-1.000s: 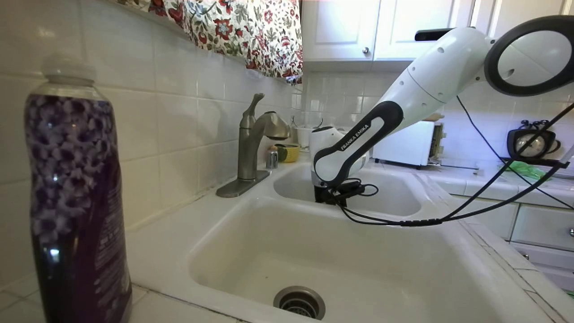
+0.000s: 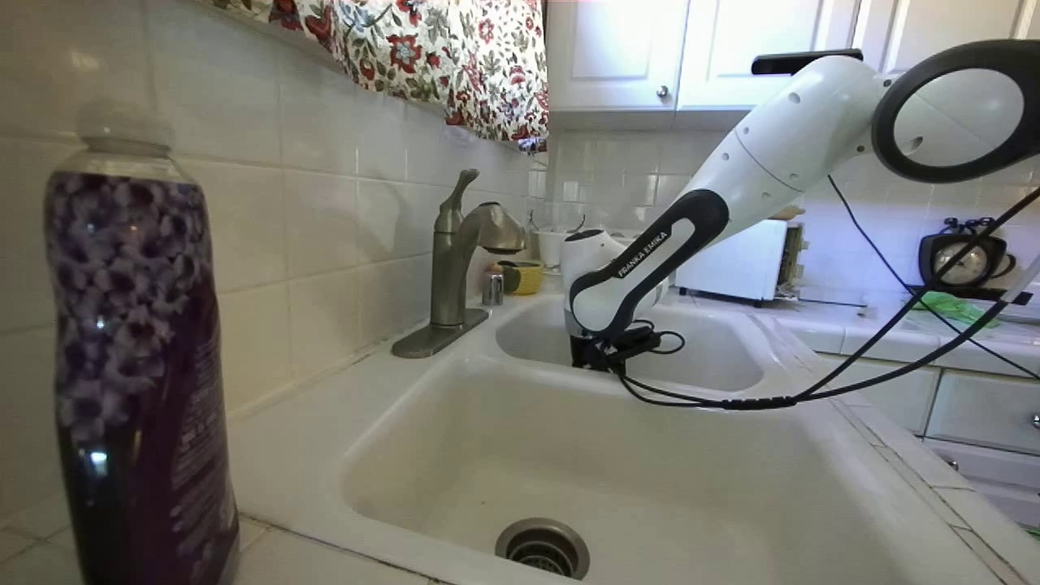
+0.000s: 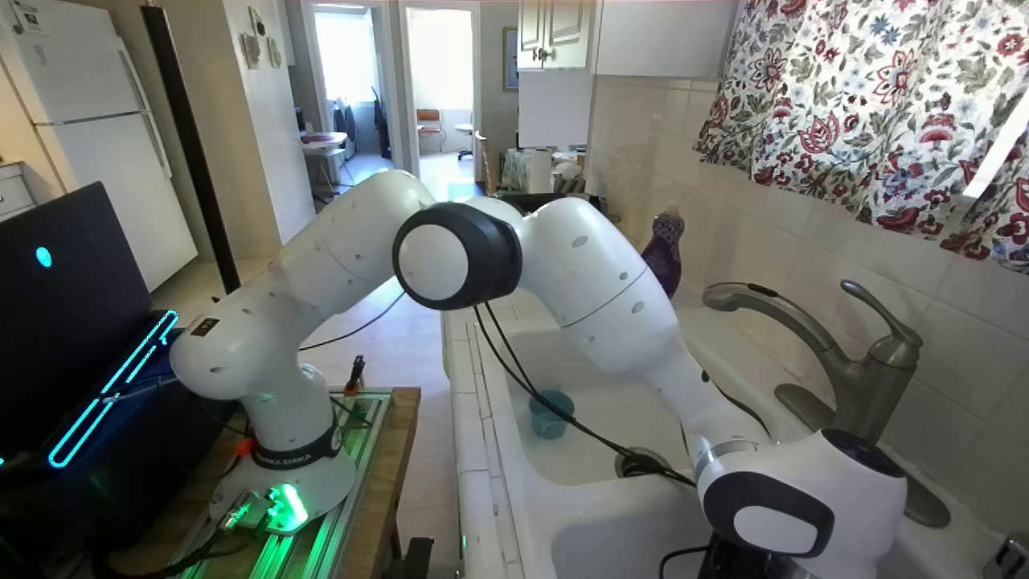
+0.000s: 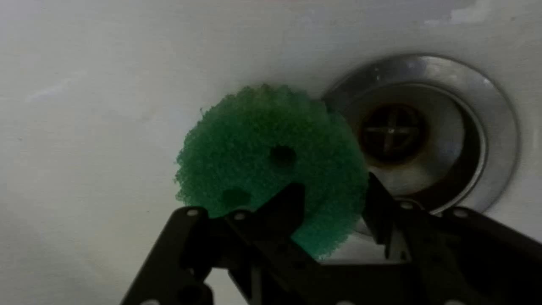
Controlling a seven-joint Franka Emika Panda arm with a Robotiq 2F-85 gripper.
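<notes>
A round green scrubber (image 4: pixel 264 132) with two dark eye holes lies in the sink in the wrist view, its right side overlapping the drain's edge. My gripper is over the scrubber's lower right part with its fingers apart. One finger (image 4: pixel 290 203) crosses in front of the green face; the other (image 4: pixel 377 203) is by the right edge, and green shows in the gap. A firm hold is not evident. In exterior view 1 the hand (image 2: pixel 596 353) reaches down into the far basin (image 2: pixel 726 356), whose wall hides the fingertips and scrubber.
The faucet (image 2: pixel 450 263) rises beside the arm on the wall side. The near basin (image 2: pixel 624 468) looks bare in exterior view 1, but a blue cup (image 3: pixel 551 415) shows in exterior view 2. Cables (image 2: pixel 760 403) hang across the divider. A purple bottle (image 2: pixel 141 370) stands close to that camera.
The upper arm and elbow have shifted slightly, the elbow a little lower and to the left. The hand stays down in the far basin, almost unmoved.
</notes>
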